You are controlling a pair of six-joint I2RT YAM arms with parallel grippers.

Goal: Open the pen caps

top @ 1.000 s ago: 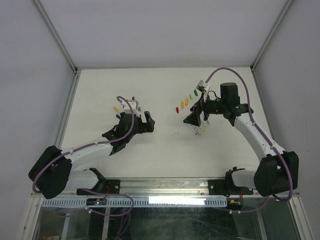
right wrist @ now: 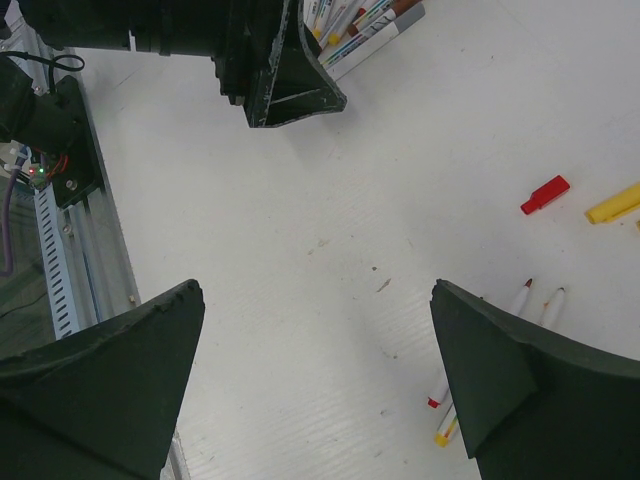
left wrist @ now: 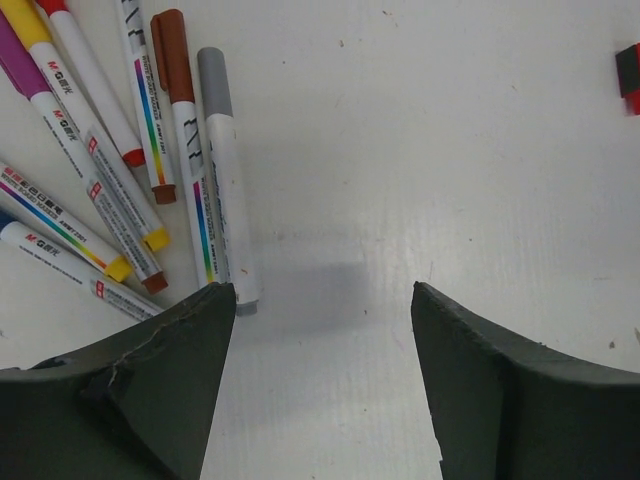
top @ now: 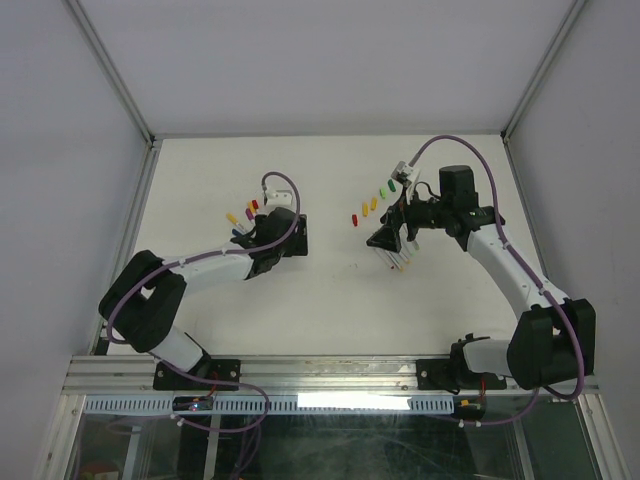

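Observation:
My left gripper hovers over the capped markers at left, its fingers apart. A grey-capped marker [left wrist: 228,170] and a brown-capped marker [left wrist: 188,140] lie just ahead between and beside the fingertips, with yellow, purple, red and blue ones further left. My right gripper stands open above the right side of the table, where uncapped pens [right wrist: 517,300] lie in a row. Loose caps lie above them: a red cap [right wrist: 545,195], a yellow cap [right wrist: 614,205], and green ones in the top view.
The white table [top: 310,310] is clear in the middle and front. A metal rail [top: 320,370] runs along the front edge.
The left arm has moved back and down over the left markers, its wrist turning. The right arm has not moved.

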